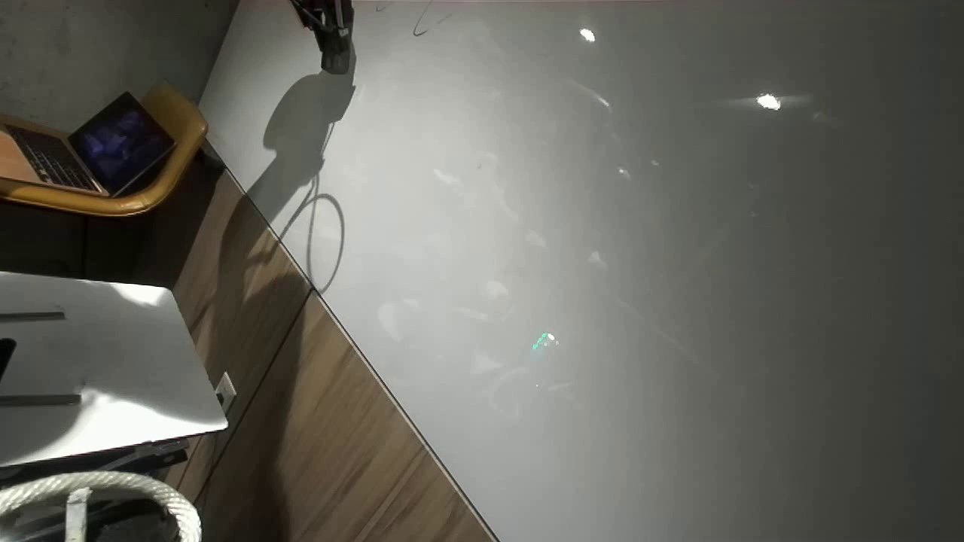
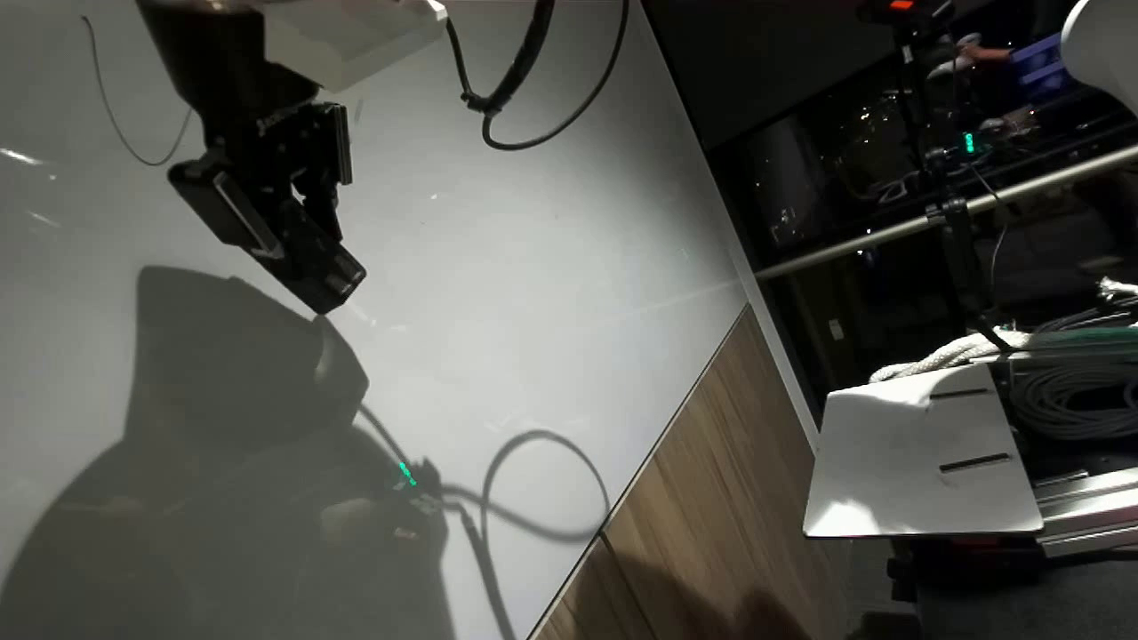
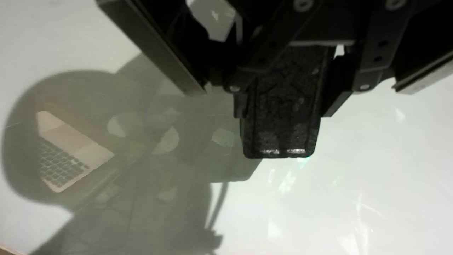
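A black block [image 3: 282, 114], rectangular with rounded corners and resembling a whiteboard eraser, is clamped between the fingers of my gripper. The same gripper [image 2: 296, 208] hangs in front of the glossy white board [image 2: 533, 245] in exterior view 2, with the block [image 2: 325, 279] pointing down and to the right. Whether the block touches the board cannot be told. Only the end of the gripper and the dark block [image 1: 335, 56] show at the top of exterior view 1. A thin dark curved line [image 2: 128, 149] marks the board left of the gripper.
Wood panelling [image 1: 361, 424] borders the board. A yellow chair [image 1: 181, 117] holds an open laptop [image 1: 117, 149]. A metal plate [image 1: 99, 361] and white rope [image 1: 135, 483] lie at lower left. Most of the board is clear, with glare and the arm's shadow across it.
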